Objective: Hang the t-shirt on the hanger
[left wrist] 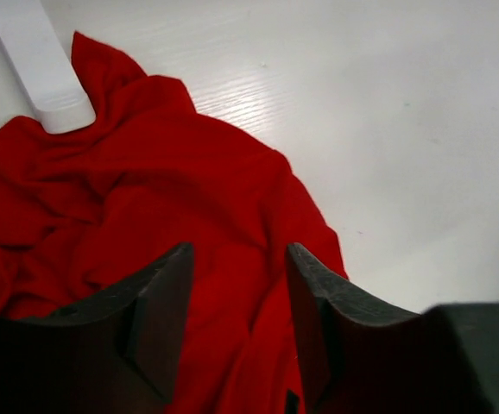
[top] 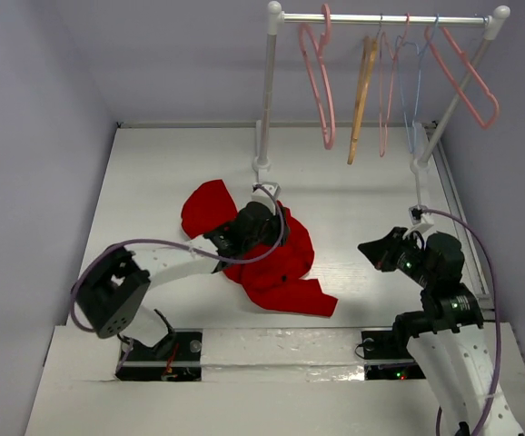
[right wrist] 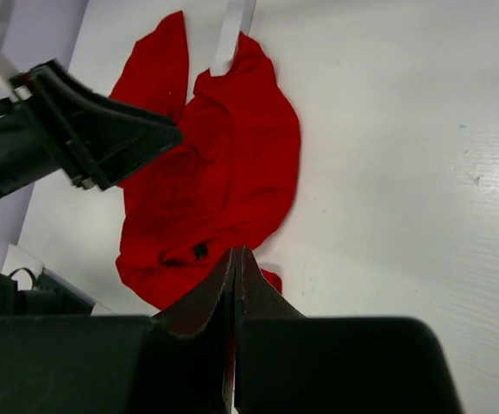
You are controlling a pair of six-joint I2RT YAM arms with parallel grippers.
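Note:
A crumpled red T-shirt [top: 290, 286] lies on the white board, also filling much of the left wrist view [left wrist: 163, 190]. My left gripper [top: 276, 232] is over the shirt's upper middle, its fingers part open above the cloth [left wrist: 239, 259]. My right gripper [top: 367, 252] is right of the shirt, shut with nothing visible between its fingers. Several hangers hang from the rail: pink [top: 327, 109], wooden [top: 361, 100], blue and others.
The rack's left post [top: 267, 91] and foot stand behind the shirt; the right post [top: 444, 127] is at the right. Bare board [top: 153, 163] shows around the shirt. Walls enclose both sides.

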